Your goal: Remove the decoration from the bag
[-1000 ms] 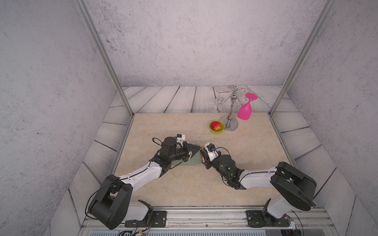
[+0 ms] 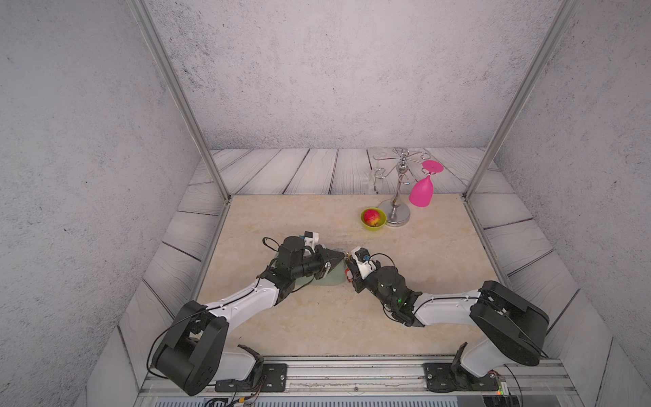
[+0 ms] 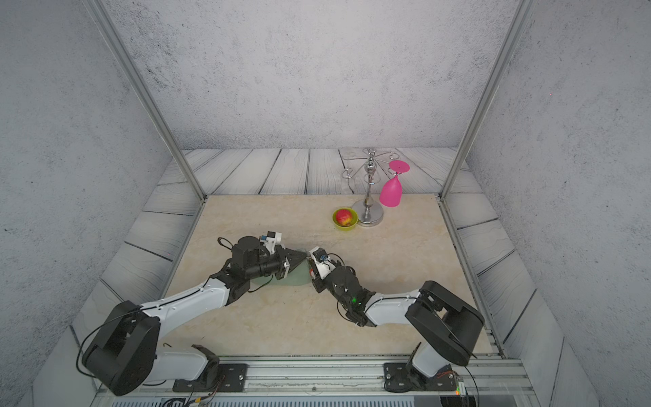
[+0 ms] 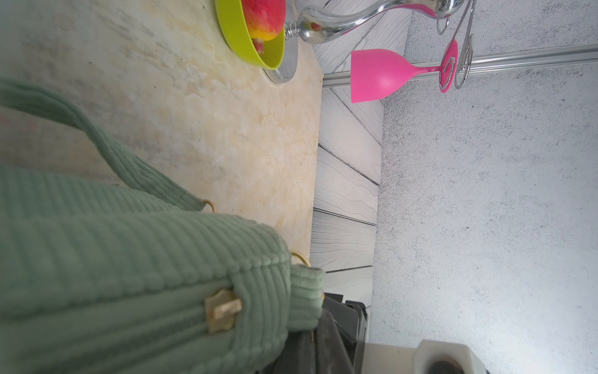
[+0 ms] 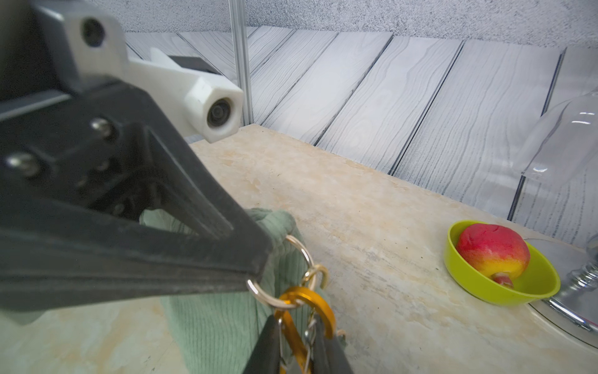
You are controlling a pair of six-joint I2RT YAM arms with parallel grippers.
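Note:
A sage-green corduroy bag (image 4: pixel 137 255) lies mid-table, with a strap, gold rings and a tab. My left gripper (image 2: pixel 341 255) is shut at its right end, its tip at a silver ring (image 5: pixel 268 293) beside a brass ring in the right wrist view. An orange carabiner clip (image 5: pixel 311 298) with chain hangs there; my right gripper is shut on it, low in that view. A red piece shows by that gripper in the top left view. The rest of the decoration is hidden by the grippers.
A green bowl (image 2: pixel 366 224) with a red fruit stands behind the grippers, beside a metal stand (image 2: pixel 397 213) with a pink goblet (image 2: pixel 421 193) at the back right. The table's left back and front are clear.
The right arm's rear joint has shifted very slightly to the right; both grippers look almost unmoved at the bag's end.

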